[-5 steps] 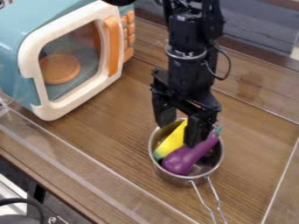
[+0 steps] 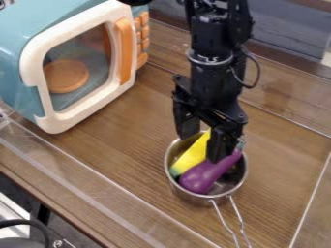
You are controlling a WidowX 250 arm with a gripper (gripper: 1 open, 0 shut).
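A steel pot with wire handles stands on the wooden counter, holding a yellow banana-like item and a purple eggplant. The black gripper hangs just over the pot's back part, its fingers open above the two items; whether a fingertip touches either is hard to tell.
A toy microwave in light blue and white, with an orange plate inside, sits at the back left. The counter is clear between it and the pot. A dark cable shows at the lower left, beyond the counter's front edge.
The gripper has shifted very slightly over the pot. The pot and its contents look unchanged.
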